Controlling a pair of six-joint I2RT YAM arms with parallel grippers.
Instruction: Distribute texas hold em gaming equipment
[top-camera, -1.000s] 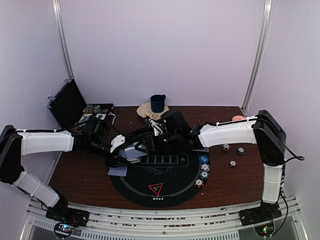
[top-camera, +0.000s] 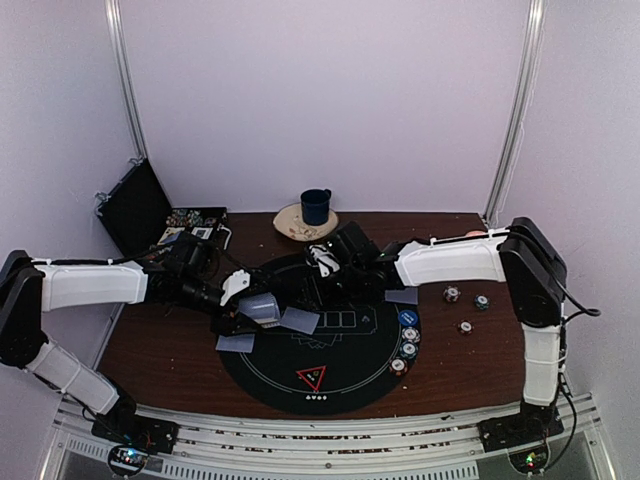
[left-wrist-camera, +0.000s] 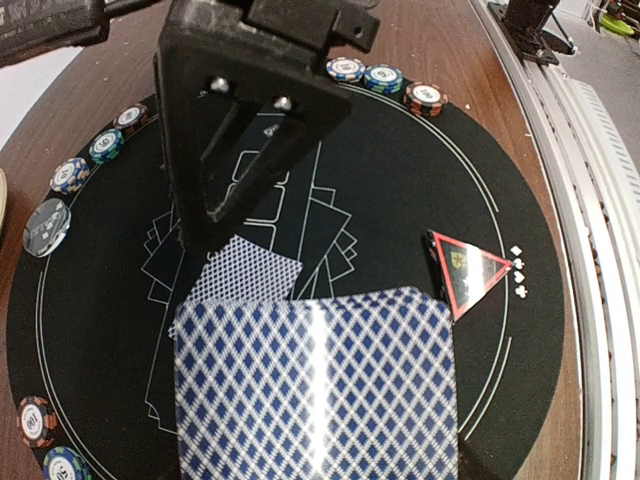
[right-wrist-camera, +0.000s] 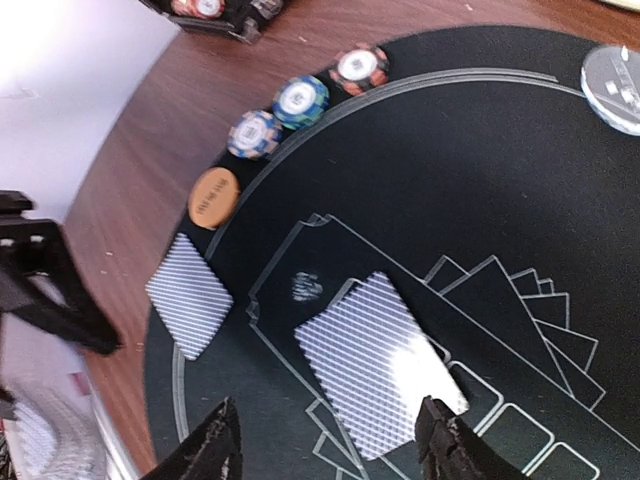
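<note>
My left gripper (top-camera: 245, 310) is shut on a deck of blue-backed cards (left-wrist-camera: 315, 390), held over the left of the black round mat (top-camera: 300, 385). My right gripper hangs over the mat's middle, fingers apart, above a face-down card (right-wrist-camera: 380, 360) lying near the printed card boxes. Another card (right-wrist-camera: 190, 295) lies by the edge; one shows at the mat's left (top-camera: 235, 342). The red triangle marker (left-wrist-camera: 470, 270) lies at the front.
Chips (top-camera: 409, 335) line the mat's right edge, with loose chips (top-camera: 465, 327) on the wood. An open case (top-camera: 140, 205) stands back left, a mug (top-camera: 315, 205) on a coaster at the back. The front corners of the table are clear.
A card now lies near the mat's middle where bare print showed a second ago. My right gripper has moved right, away from the deck; the left arm stays put.
</note>
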